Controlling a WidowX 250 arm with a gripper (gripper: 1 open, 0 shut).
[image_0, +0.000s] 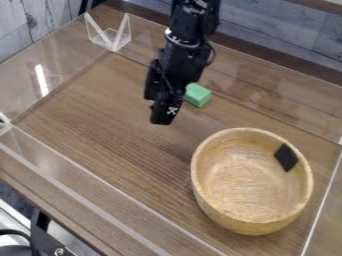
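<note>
The black robot arm reaches down from the top centre of the camera view, its gripper (163, 112) open over the bare wooden table left of centre. A green block (198, 94) lies just right of the arm, behind the gripper. A wide pale yellow bowl (251, 200) sits at the lower right, with a black object (286, 156) at its upper right rim.
The wooden table top (100, 145) is otherwise clear across the left and middle. A white bracket (110, 32) stands at the back left, another clear piece at the left edge, and dark cables lie at the lower left corner.
</note>
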